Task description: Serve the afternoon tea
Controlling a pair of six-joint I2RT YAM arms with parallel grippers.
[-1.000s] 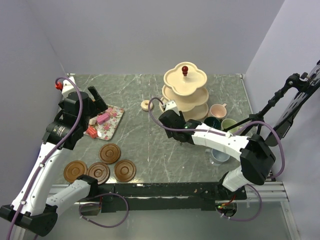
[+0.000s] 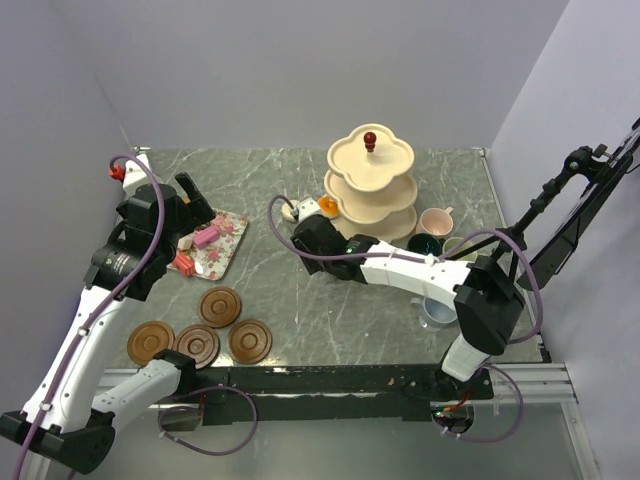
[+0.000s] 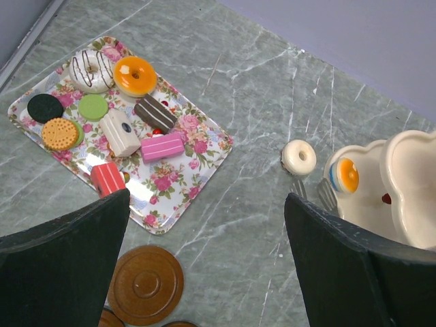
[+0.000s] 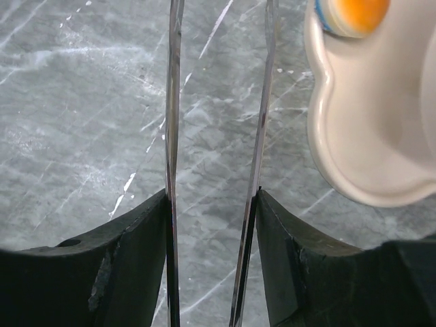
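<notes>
A three-tier cream stand [image 2: 369, 162] stands at the back right; an orange-topped item [image 4: 354, 12] sits on its lowest tier. A plain donut [image 3: 298, 156] lies beside it. The floral tray [image 3: 178, 196] at left holds donuts, biscuits and small bars. My left gripper hovers open near the tray, holding nothing. My right gripper holds a pair of metal tongs, part open, in front of the stand's lowest tier; their tips run out of the wrist view.
Several wooden coasters [image 2: 249, 340] lie at the front left. Cups [image 2: 437, 222] stand right of the stand. The middle of the table is clear.
My right arm has moved left along the front of the stand, uncovering more of the orange item. The left arm has not moved.
</notes>
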